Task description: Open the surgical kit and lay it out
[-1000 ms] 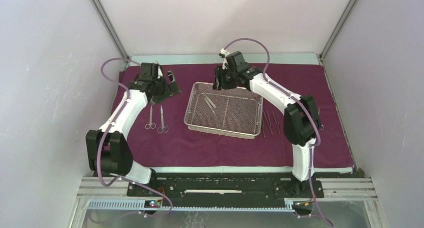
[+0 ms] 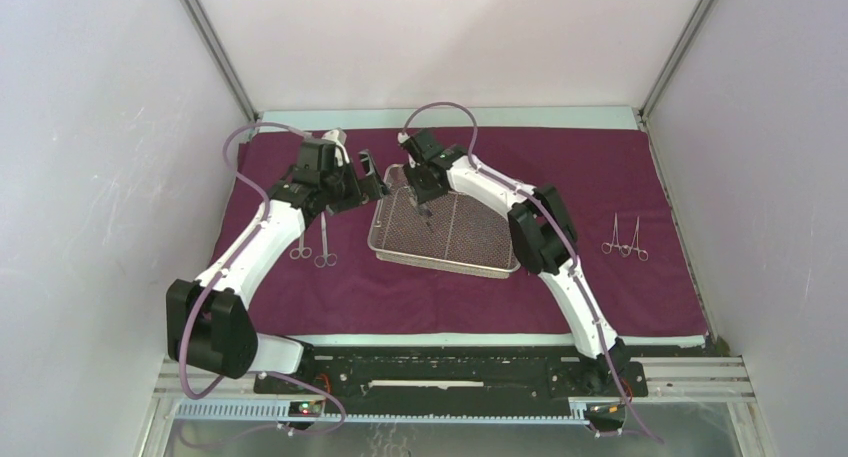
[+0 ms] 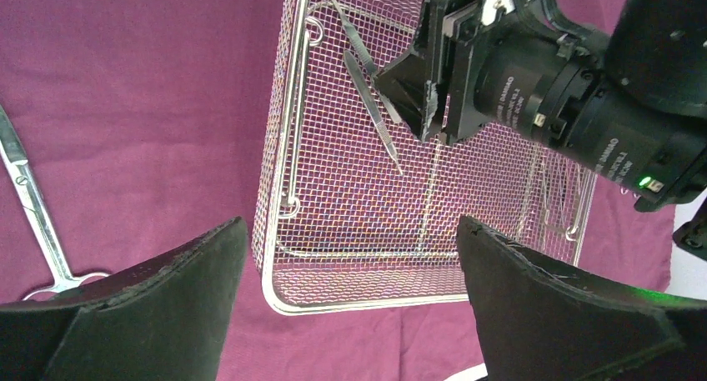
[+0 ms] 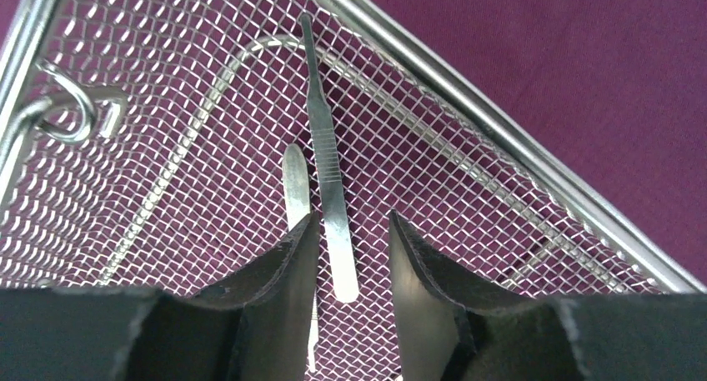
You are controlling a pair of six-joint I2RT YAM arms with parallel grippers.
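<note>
The wire mesh tray (image 2: 440, 268) sits on the maroon cloth. Two slim metal scalpel-like handles lie on its floor: the ridged handle (image 4: 327, 152) and, just left of it, the rounded-end handle (image 4: 296, 181). Over them hovers my right gripper, its fingers apart; the ridged handle's lower part shows in the gap, not clamped. The left wrist view shows the same pair, one handle (image 3: 368, 106) clear and the other handle (image 3: 353, 39) partly behind the right gripper. My left gripper is wide open above the tray's left side, holding nothing.
Two scissors lie on the cloth left of the tray. Clamps (image 2: 625, 239) with ring handles lie at the far right. The front strip of cloth (image 2: 430, 307) is bare. Both arms are close together over the tray's back.
My right gripper has moved left and toward the front, over the two handles, hiding part of them from above. The left gripper moved right toward the tray.
</note>
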